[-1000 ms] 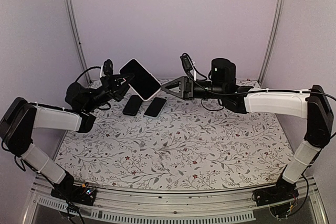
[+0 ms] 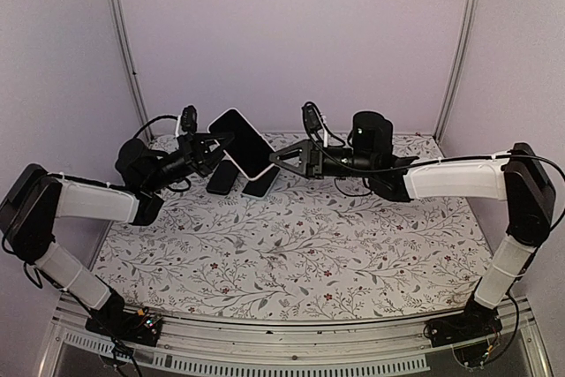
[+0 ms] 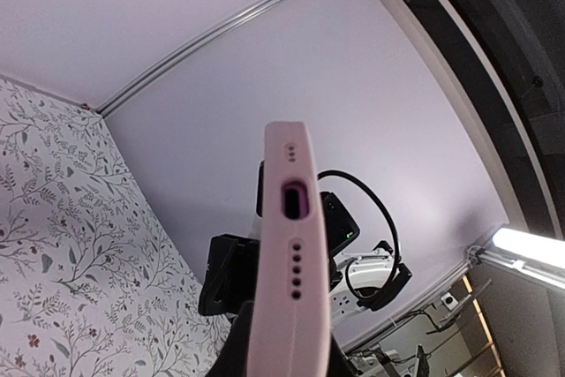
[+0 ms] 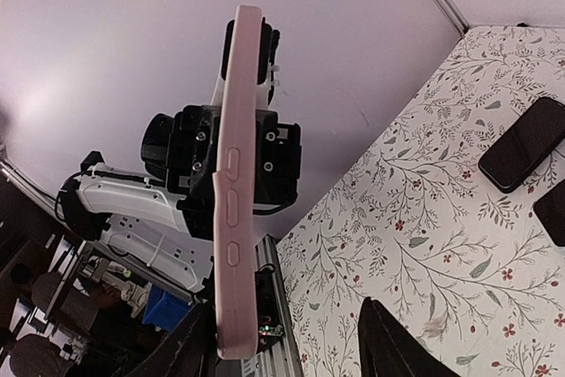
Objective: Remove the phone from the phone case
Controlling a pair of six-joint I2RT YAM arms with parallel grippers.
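Observation:
A phone in a pale pink case (image 2: pixel 247 144) with a black screen is held tilted in the air by my left gripper (image 2: pixel 208 149), shut on one end of it. In the left wrist view the case's edge (image 3: pixel 288 306) with its port cutout fills the middle; in the right wrist view its side with buttons (image 4: pixel 237 200) shows. My right gripper (image 2: pixel 284 154) is part open at the case's lower right corner, its fingers (image 4: pixel 388 346) on either side near that corner; whether they touch it I cannot tell.
Two dark phones (image 4: pixel 521 143) (image 4: pixel 553 214) lie on the floral table mat (image 2: pixel 300 253) behind the held phone. The front and right of the mat are clear. Walls stand at the back and sides.
Both grippers and the held phone have moved down slightly in the top view, by a small amount, the phone staying between them.

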